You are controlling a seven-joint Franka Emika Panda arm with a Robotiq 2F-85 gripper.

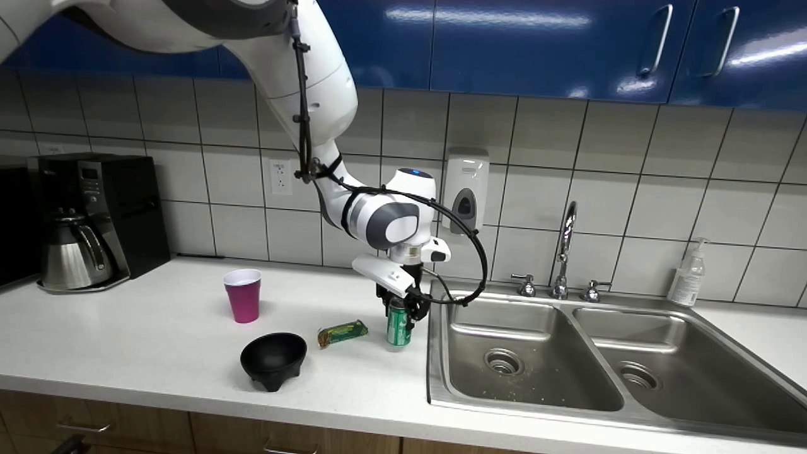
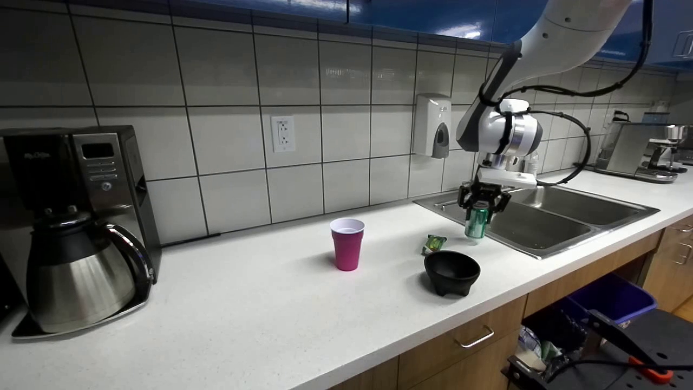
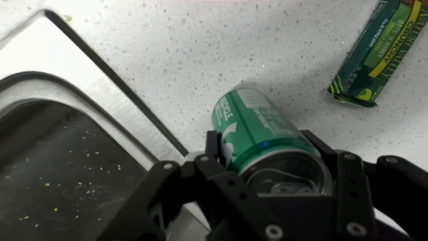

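Observation:
A green soda can is held upright in my gripper, just left of the sink's edge. In the wrist view, black fingers press on both sides of the can, near its lidded top. Exterior view 2 has the gripper around the can's upper part, with the can's lower half showing beneath. The can's base appears slightly above the counter, though the gap is hard to judge.
Left of the can lie a green granola bar, a black bowl and a magenta cup. A double steel sink opens on the right. A coffee maker stands far left; the counter between it and the cup is clear.

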